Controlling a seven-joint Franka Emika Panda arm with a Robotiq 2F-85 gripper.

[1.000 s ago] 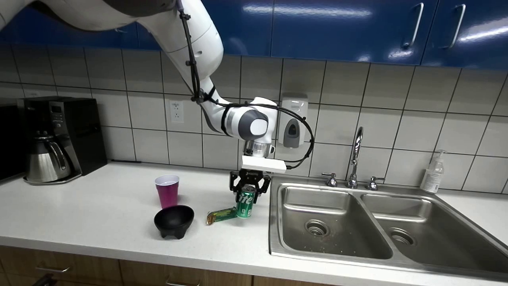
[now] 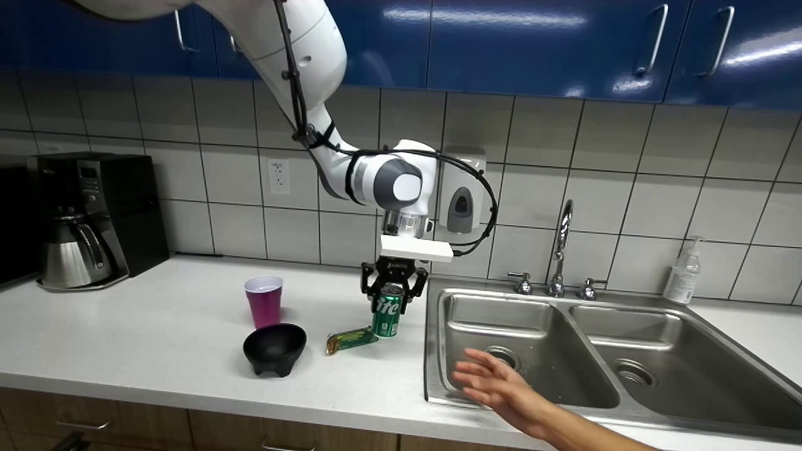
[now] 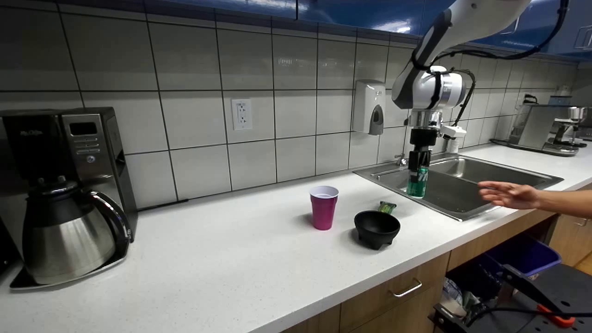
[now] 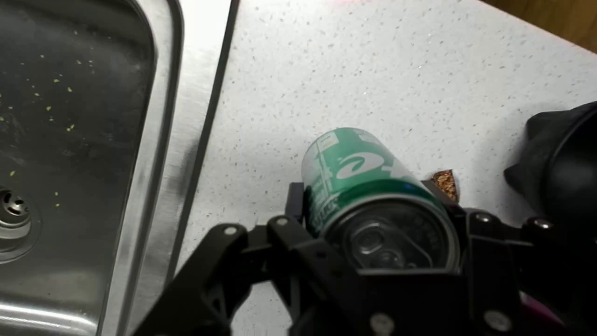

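A green soda can (image 2: 387,319) is held upright between the fingers of my gripper (image 2: 389,307), which is shut around its upper part. In the wrist view the can (image 4: 358,168) shows its silver top with the pull tab towards the camera and fingers on both sides. Exterior view 2 shows the can (image 3: 417,186) beside the sink's left edge; it looks slightly raised off the counter.
A green-wrapped bar (image 2: 353,339) lies just left of the can. Further left are a black bowl (image 2: 275,347) and a magenta cup (image 2: 264,300). The double sink (image 2: 436,353) is on the right, with a person's hand (image 2: 500,387) reaching over its front.
My gripper and the can have risen a little. A person's hand has come in at the lower right, over the sink. The bar, bowl and cup look unmoved.
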